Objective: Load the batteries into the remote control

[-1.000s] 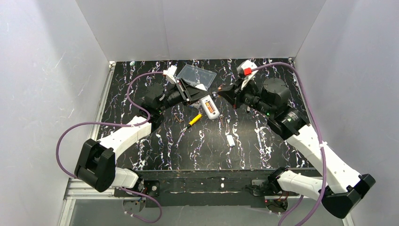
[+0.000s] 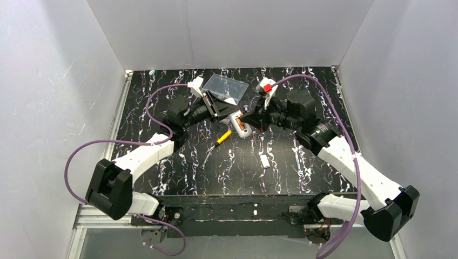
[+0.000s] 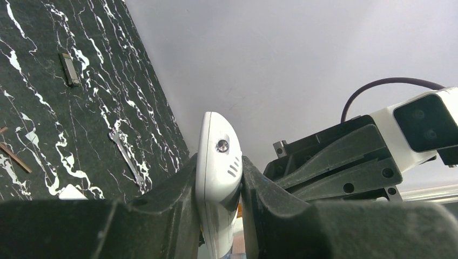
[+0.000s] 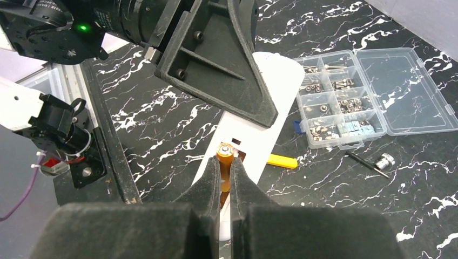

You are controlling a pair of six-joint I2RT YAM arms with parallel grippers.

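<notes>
My left gripper [image 2: 227,108] is shut on the white remote control [image 2: 243,129], held in the air above the table; in the left wrist view the remote [image 3: 216,151] stands end-on between the fingers. My right gripper is shut on an orange battery [image 4: 224,156], held upright over the remote's open battery compartment [image 4: 237,148], its lower part hidden by the fingertips. More orange shows inside the compartment, though how many batteries it holds is unclear.
A clear parts box [image 4: 329,108] with open lid lies at the back. A yellow screwdriver [image 2: 223,137], a small white piece [image 2: 264,161], likely a cover, and a wrench [image 2: 297,162] lie on the marble-patterned table [image 2: 183,178].
My right gripper has moved left with the battery, from beside the remote to over its compartment. The left arm holding the remote has not visibly moved.
</notes>
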